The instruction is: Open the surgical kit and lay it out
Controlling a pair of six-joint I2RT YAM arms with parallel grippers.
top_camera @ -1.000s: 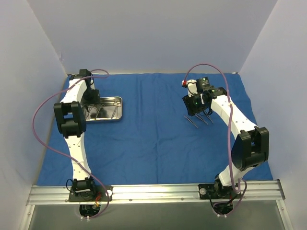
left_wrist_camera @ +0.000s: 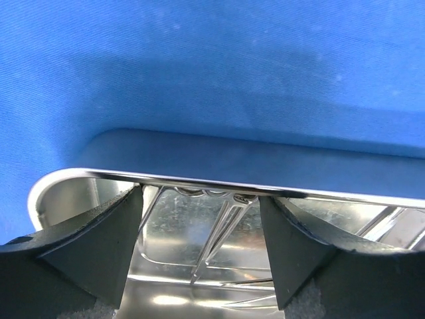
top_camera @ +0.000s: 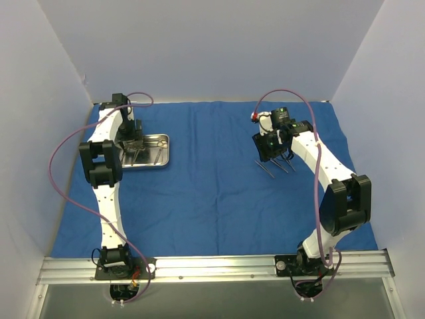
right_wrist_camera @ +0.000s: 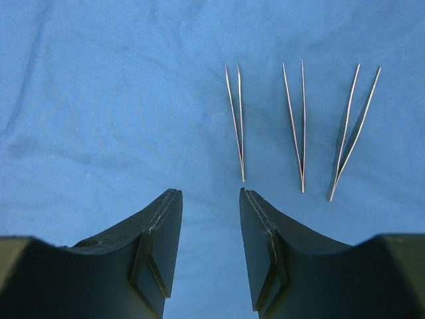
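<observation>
A steel tray (top_camera: 159, 163) of instruments sits at the back left of the blue cloth. My left gripper (top_camera: 133, 139) is over it; in the left wrist view its open fingers (left_wrist_camera: 99, 259) are low at the rim (left_wrist_camera: 345, 197), with a slender steel instrument (left_wrist_camera: 222, 229) and other metal pieces behind the gap. My right gripper hangs open above the cloth. Ahead of it lie three tweezer-like instruments: one on the left (right_wrist_camera: 242, 146), one in the middle (right_wrist_camera: 302, 156), one on the right (right_wrist_camera: 342, 163).
The middle and front of the blue cloth (top_camera: 212, 206) are clear. Pale walls stand at both sides and the back, the left one close beside the tray and left arm.
The left arm has shifted slightly to the right over the tray. The right arm and the instruments beneath it look unchanged.
</observation>
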